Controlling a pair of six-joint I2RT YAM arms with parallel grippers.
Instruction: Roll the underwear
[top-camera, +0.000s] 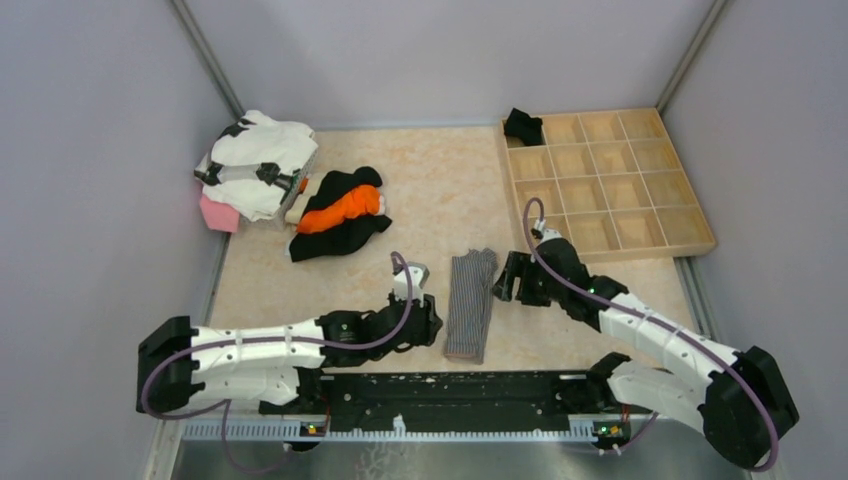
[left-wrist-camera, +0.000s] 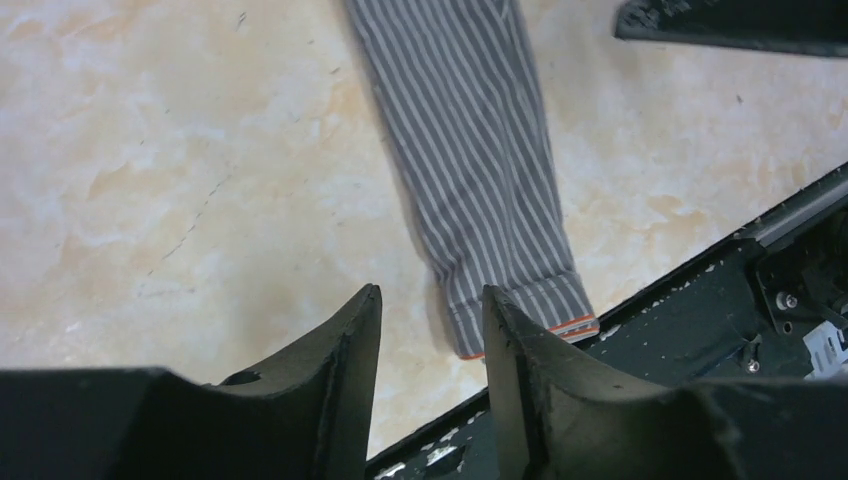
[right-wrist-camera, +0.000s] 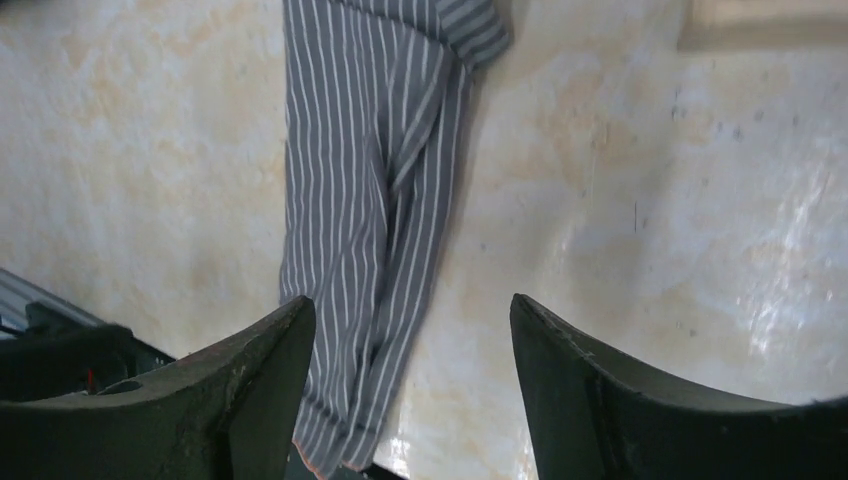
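A grey striped underwear (top-camera: 468, 305) lies flat as a long folded strip near the table's front edge, with a small crumpled fold at its far end and a reddish band at its near end (left-wrist-camera: 520, 310). My left gripper hangs over the table left of the strip's near end, fingers apart and empty. My right gripper is open above the strip's right side, nothing between its fingers.
A wooden divided box (top-camera: 630, 185) stands back right with a black item (top-camera: 523, 127) in one cell. Piled clothes (top-camera: 340, 210) and a basket of white cloth (top-camera: 255, 165) occupy the back left.
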